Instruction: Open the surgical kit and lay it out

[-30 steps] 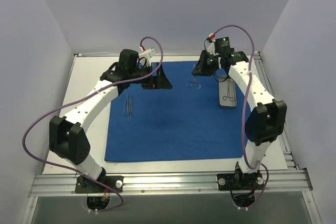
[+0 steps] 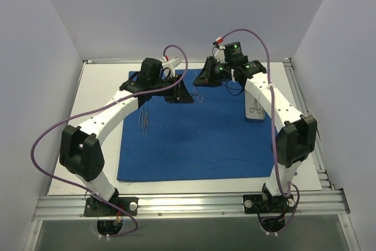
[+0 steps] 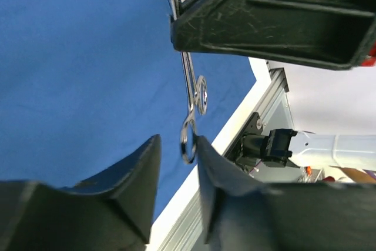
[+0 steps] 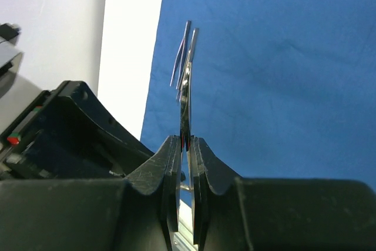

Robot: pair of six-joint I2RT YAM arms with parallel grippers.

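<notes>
A slim silver pair of scissors (image 3: 189, 80) hangs from my right gripper, which is shut on its shaft. In the right wrist view its pointed end (image 4: 185, 101) rises beyond the fingertips. The ring handles (image 2: 200, 99) stick out on the other side, towards the left arm. My left gripper is part open, with one finger ring (image 3: 187, 145) showing between its blurred fingertips; contact cannot be made out. On the left part of the blue cloth (image 2: 176, 151) lie several thin instruments (image 2: 144, 120), side by side.
A metal tray (image 2: 255, 117) with instruments in it stands at the right of the cloth, partly behind the right arm. The front and middle of the cloth are bare. Both grippers are very close together.
My right gripper has moved left with the scissors, bringing the rings up to the left gripper. The left gripper has shifted slightly and its fingers look narrower.
</notes>
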